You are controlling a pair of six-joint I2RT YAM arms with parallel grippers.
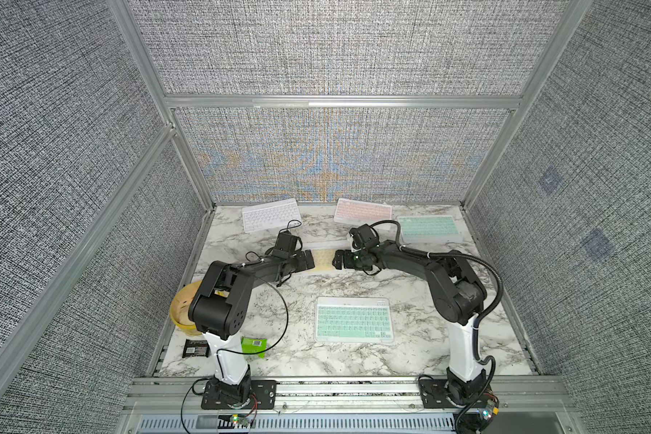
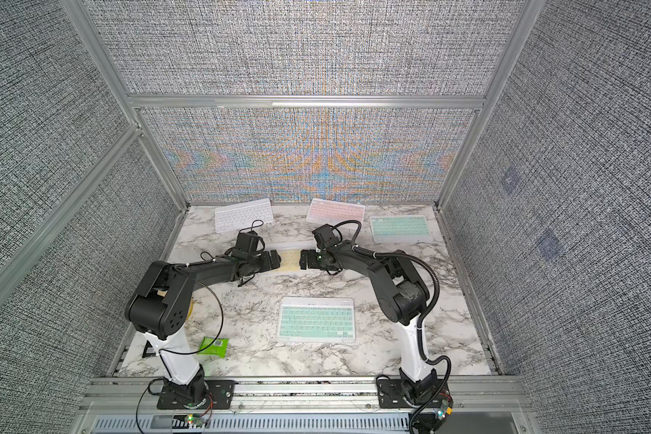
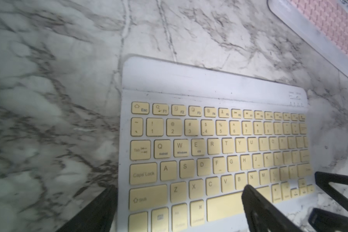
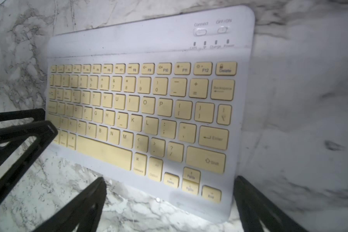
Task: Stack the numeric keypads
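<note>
A white keyboard with yellow keys lies on the marble table between my two grippers. My left gripper is open at its left end: one finger is beside the left edge, the other shows against the lower keys. At the opposite end my right gripper is open too, one finger close to the right edge. Neither view makes clear whether the fingers touch the keyboard. In front lies a white keyboard with green keys. Along the back are white, pink and green keyboards.
A yellow bowl stands at the left, partly behind the left arm. A dark packet and a green packet lie near the front left. Open table shows right of the front green keyboard.
</note>
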